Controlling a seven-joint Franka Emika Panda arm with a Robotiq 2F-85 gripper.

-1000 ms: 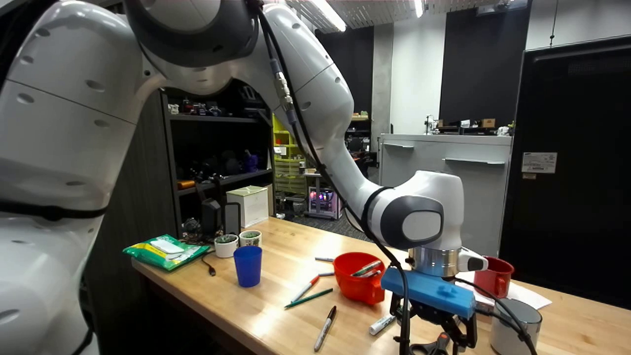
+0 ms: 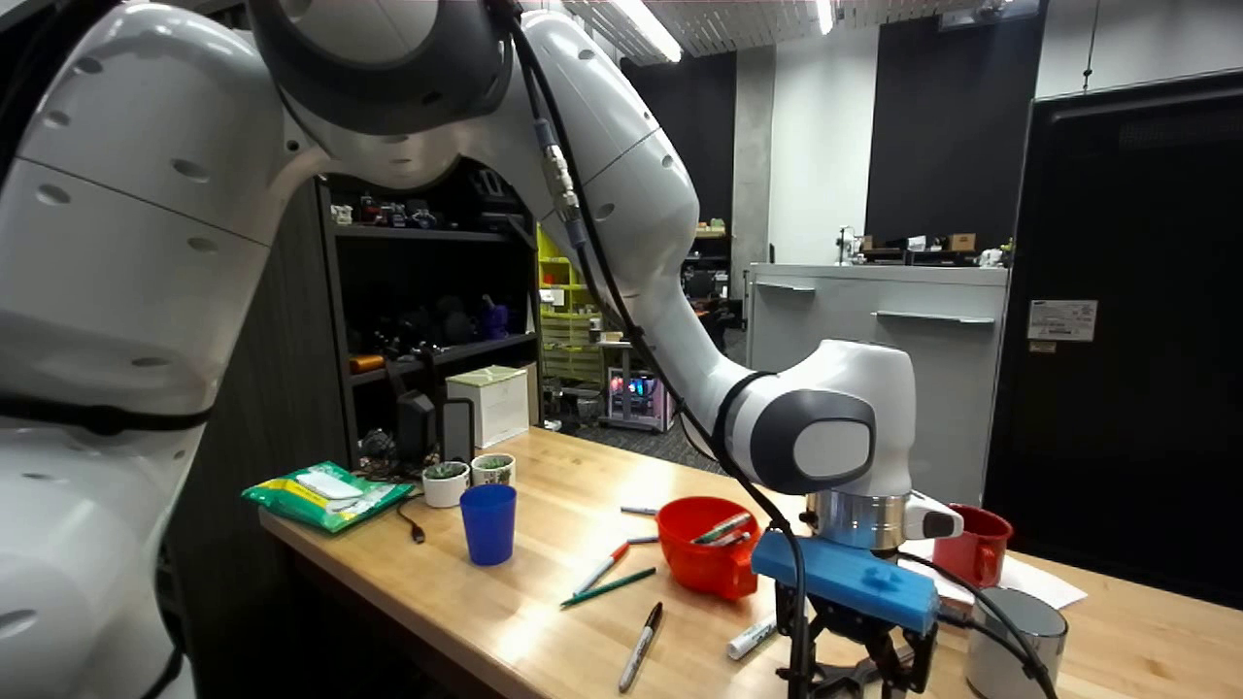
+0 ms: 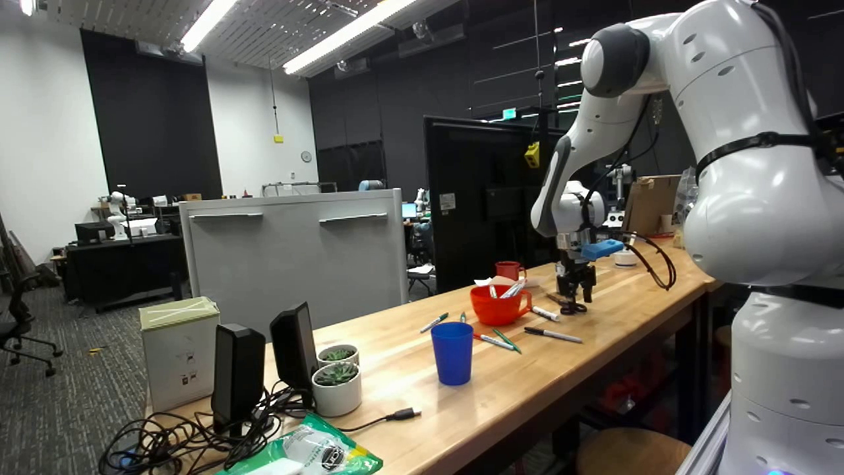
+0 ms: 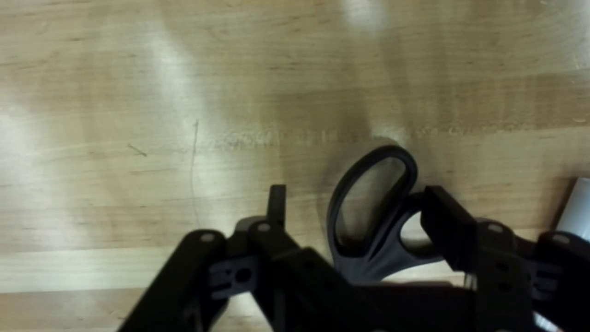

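Observation:
Black-handled scissors (image 4: 359, 268) lie on the wooden table beneath my gripper. In the wrist view the two fingers stand apart, with the larger handle loop in the gap between them. The right finger (image 4: 445, 224) overlaps the smaller loop; whether it touches is unclear. The blades are mostly hidden behind the gripper. From the second exterior view, the gripper (image 3: 577, 297) points straight down, its tips close to the tabletop over the scissors (image 3: 570, 308).
A red bowl-like mug (image 2: 704, 565) holding markers stands close by, with loose markers around it, including a black one (image 2: 641, 648). A grey-white cup (image 2: 1016, 648) and a dark red mug (image 2: 976, 548) flank the gripper. Farther off is a blue cup (image 2: 488, 525).
The fingers have drawn closer together, and the gripper sits very slightly lower. The surrounding objects have stayed put.

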